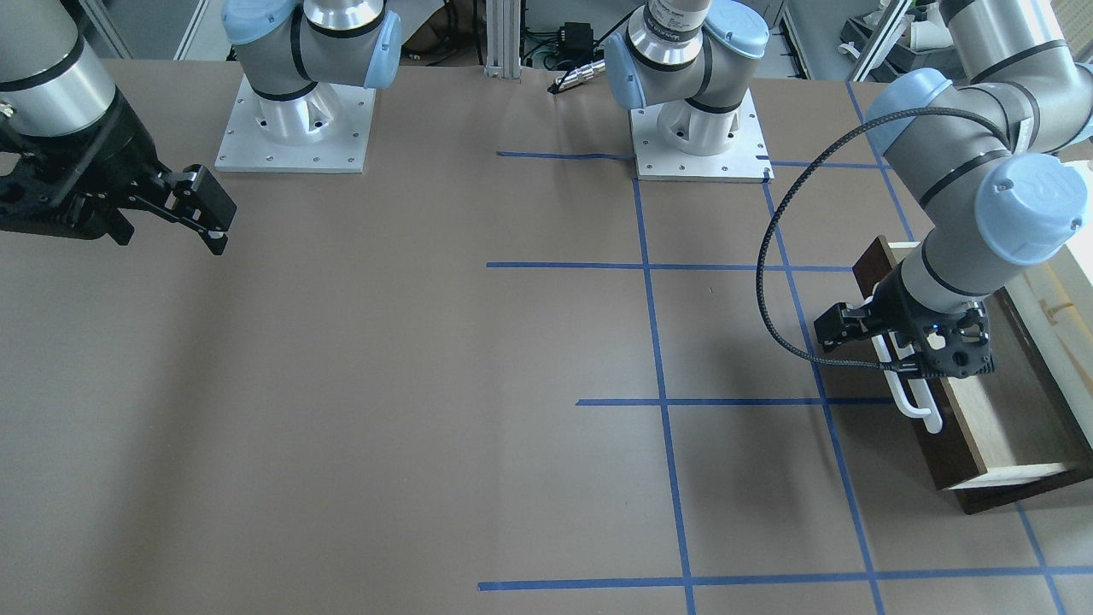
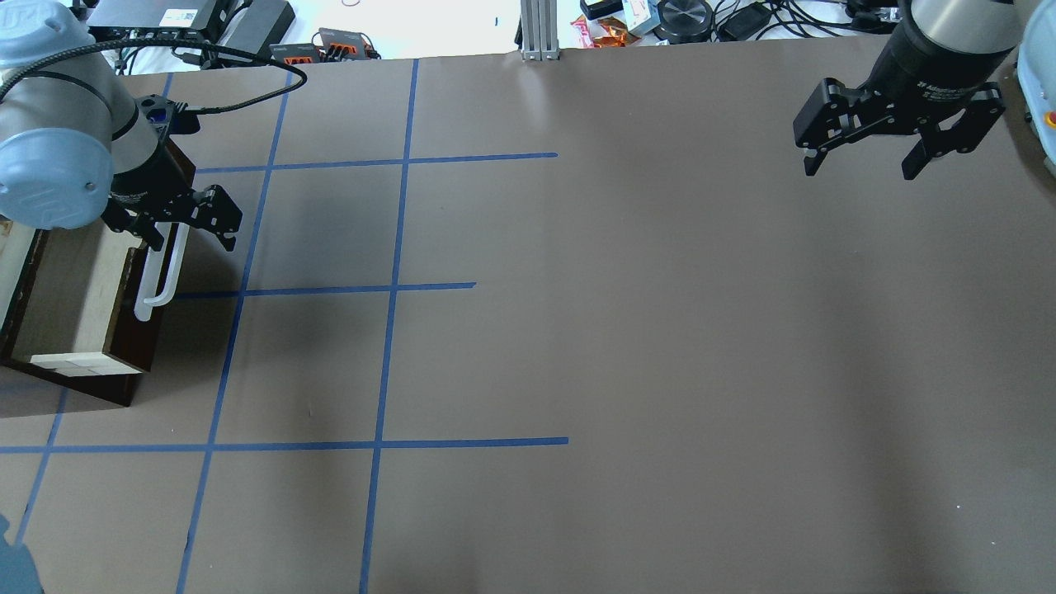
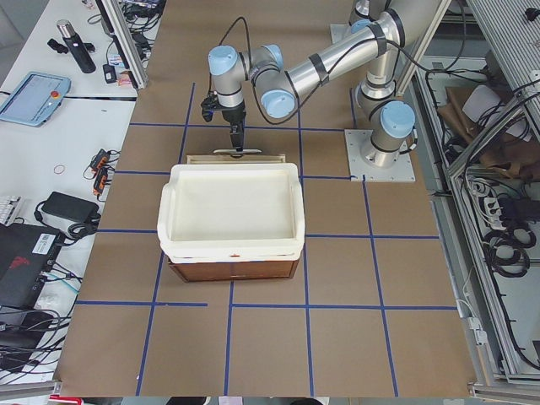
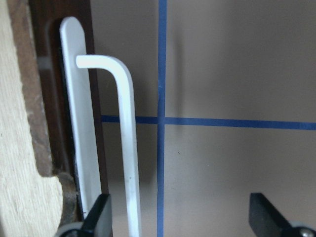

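A dark wooden box with an open drawer (image 1: pixel 963 430) carries a white bar handle (image 1: pixel 912 408), also seen in the top view (image 2: pixel 162 297). My black gripper (image 2: pixel 190 238) hangs over that handle at the drawer front. In the left wrist view the handle (image 4: pixel 128 143) runs upright left of middle, between the two open fingertips, nearer the left one. Whether the fingers touch it cannot be told. In the left view a white tray (image 3: pixel 230 211) covers the top of the box.
A second black gripper (image 2: pixel 891 119) is idle on the opposite side. Other arm bases (image 1: pixel 292 154) stand along the back. The taped floor (image 1: pixel 512 410) in front of the drawer is clear.
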